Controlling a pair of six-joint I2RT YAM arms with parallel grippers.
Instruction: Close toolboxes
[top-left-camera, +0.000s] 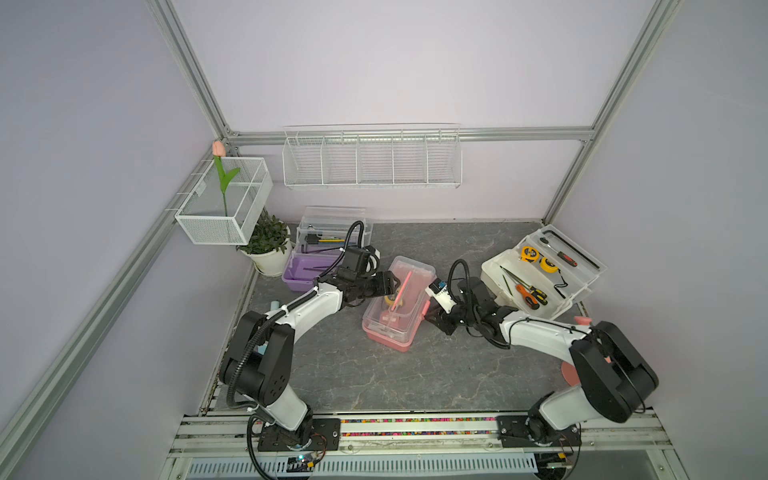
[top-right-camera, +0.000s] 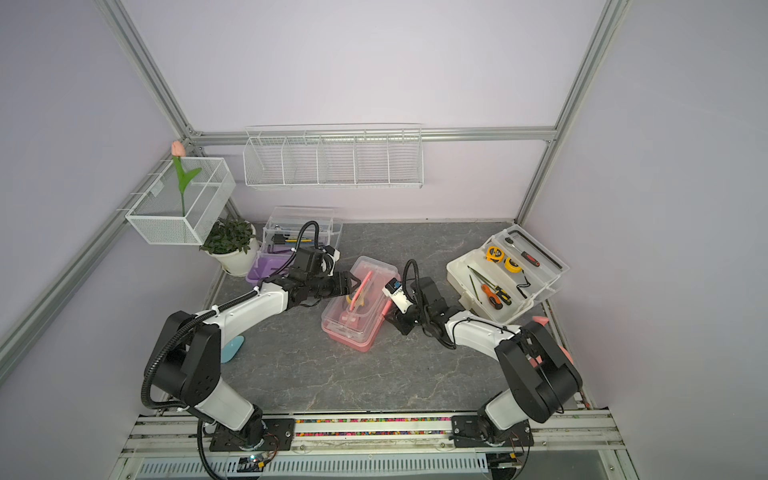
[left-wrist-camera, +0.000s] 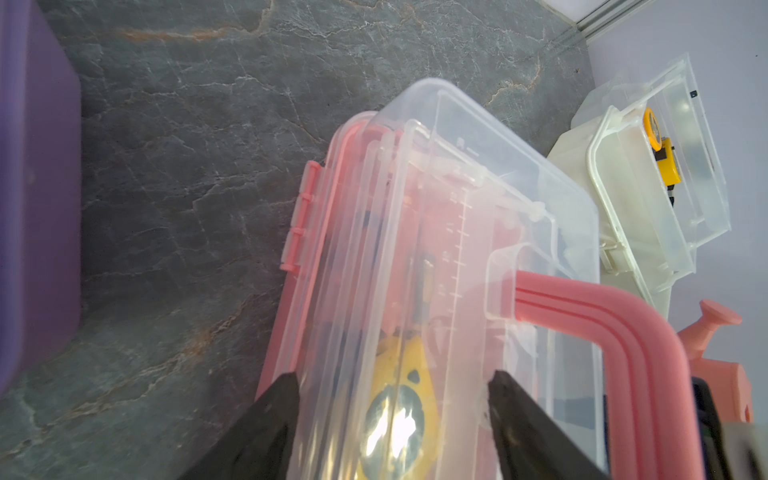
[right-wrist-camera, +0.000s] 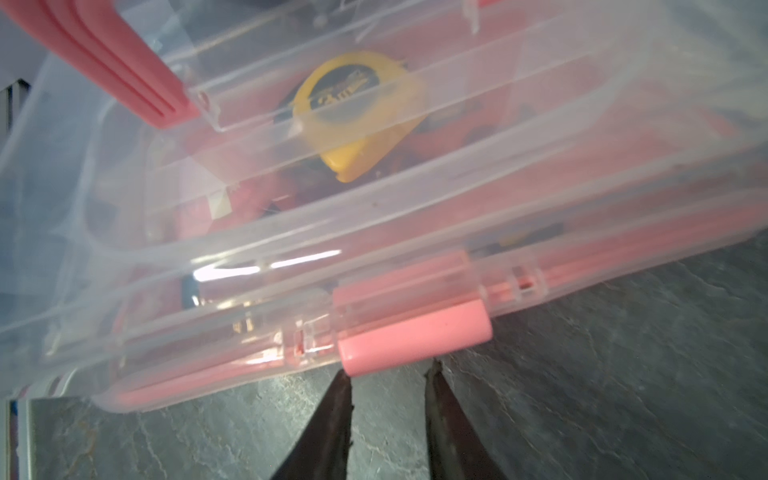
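A pink toolbox (top-left-camera: 380, 329) with a clear lid (left-wrist-camera: 480, 128) lying over it sits mid-table, a yellow tape measure (right-wrist-camera: 360, 112) showing through. My left gripper is at the lid from the left, fingers apart over the clear plastic. My right gripper is at the toolbox's right side, its fingertips just below a pink latch (right-wrist-camera: 412, 336); whether they grip anything is unclear. A purple toolbox (top-left-camera: 296, 280) with a raised clear lid stands behind my left arm. A white toolbox (top-left-camera: 496, 268) at the right is open, showing tools.
A potted plant (top-left-camera: 268, 256) is at the back left beneath a wire basket (top-left-camera: 208, 232). A pink watering can (left-wrist-camera: 720, 392) is at the right, partly behind my arm. The front middle of the table is clear.
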